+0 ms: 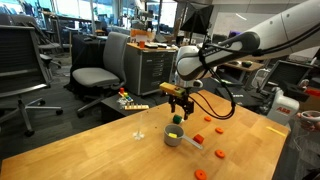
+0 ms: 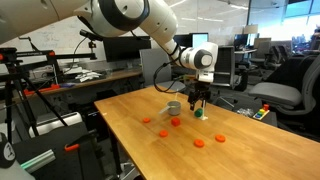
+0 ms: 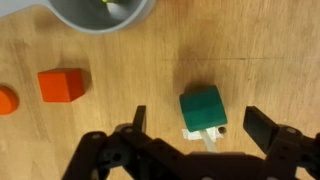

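Observation:
A green block [image 3: 203, 108] lies on the wooden table, with a small white piece [image 3: 213, 133] beside or partly under it. Above it my gripper stands open, one finger to either side of the block in the wrist view and nothing held. In exterior view 1 the gripper [image 1: 181, 98] hangs a little over the green block [image 1: 177, 119]. A grey pot [image 1: 173, 136] with something yellow inside stands close by; only its rim [image 3: 107, 26] shows at the top of the wrist view. A red block [image 3: 61, 85] rests apart from the green one.
Several flat orange discs are scattered on the table, one orange disc [image 1: 220, 154] right of the pot and another orange disc [image 1: 200, 174] near the front. Small pieces [image 1: 138, 134] lie to the left. The table's left part is otherwise clear.

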